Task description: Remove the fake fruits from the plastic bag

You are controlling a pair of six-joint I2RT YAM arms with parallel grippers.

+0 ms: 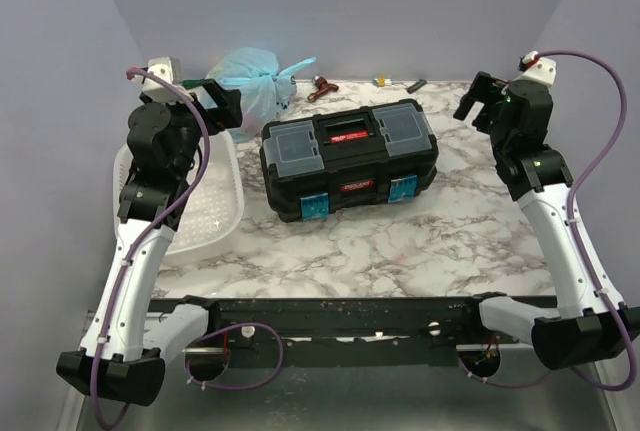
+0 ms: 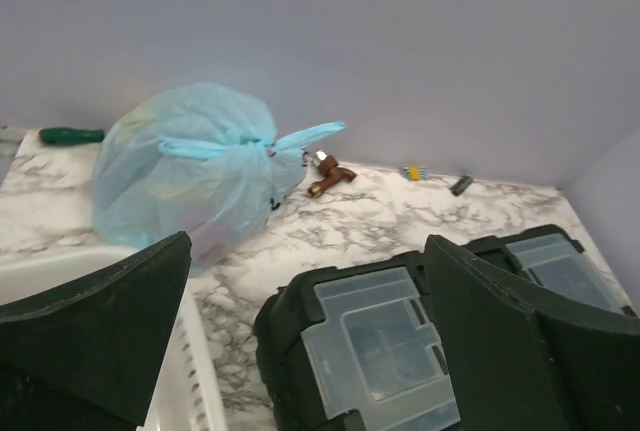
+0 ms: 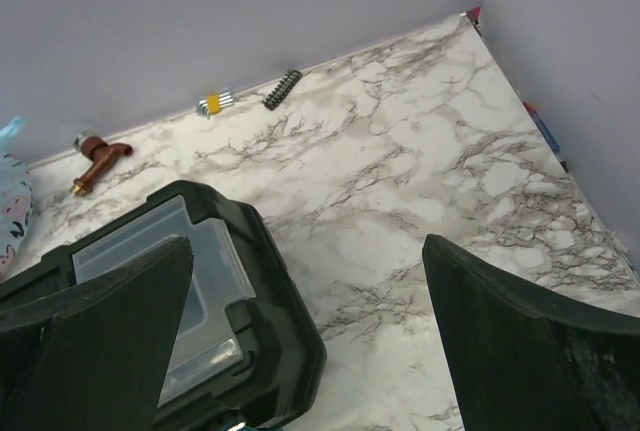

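Note:
A pale blue, see-through plastic bag lies at the back left of the table, its neck tied in a knot. In the left wrist view the bag looks full, but its contents show only as faint coloured blurs. My left gripper hangs open just in front of and to the left of the bag, not visibly touching it. On the far right, my right gripper is open above bare table, with nothing between its fingers. No loose fruit shows outside the bag.
A black toolbox with clear lid panels occupies the table's middle. The white basket stands at left, beneath my left arm. A brown tap-like fitting and small parts lie along the back wall. Right of the toolbox the marble top is clear.

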